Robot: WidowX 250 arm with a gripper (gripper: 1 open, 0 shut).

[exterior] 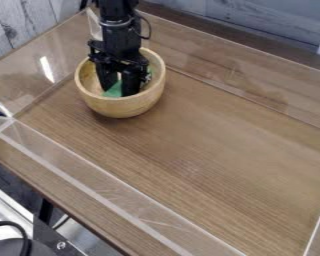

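Note:
A light wooden bowl [140, 103] stands on the wooden table toward the back left. My black gripper [120, 72] reaches down into it from above. A green object [115, 88] shows inside the bowl, partly hidden behind the fingers. The fingertips are dark and crowded against the green thing, so the exact grip is hard to make out.
The wooden table [203, 160] is clear to the right and in front of the bowl. Cables show at the lower left beyond the table's edge, and a pale wall stands at the top left.

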